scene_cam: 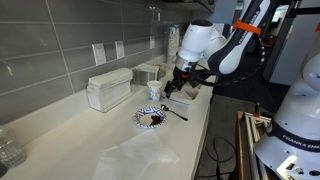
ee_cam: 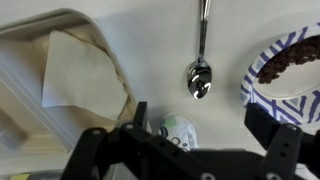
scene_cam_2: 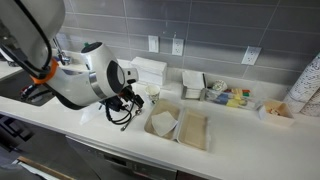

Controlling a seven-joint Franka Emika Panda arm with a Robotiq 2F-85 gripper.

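Observation:
Below my open gripper, the wrist view shows a metal spoon (ee_cam: 200, 78) lying on the white counter. Nothing sits between the fingers. To the right of the spoon is a plate with a blue patterned rim (ee_cam: 252, 98), holding a heap of dark brown beans (ee_cam: 290, 58). A patterned white cup (ee_cam: 179, 130) is partly hidden at the bottom of the wrist view, near the fingers. In exterior view 1 the gripper (scene_cam: 172, 93) hangs low over the counter, beyond the plate (scene_cam: 150, 118) and beside the cup (scene_cam: 154, 90).
A tan tray with a paper liner (ee_cam: 85, 75) lies left of the spoon. Packets (scene_cam_2: 228, 97) and a small box (scene_cam_2: 273, 112) stand along the back wall. A white paper sheet (scene_cam: 137, 160) lies on the near counter, and the counter's right part in exterior view 2 is clear.

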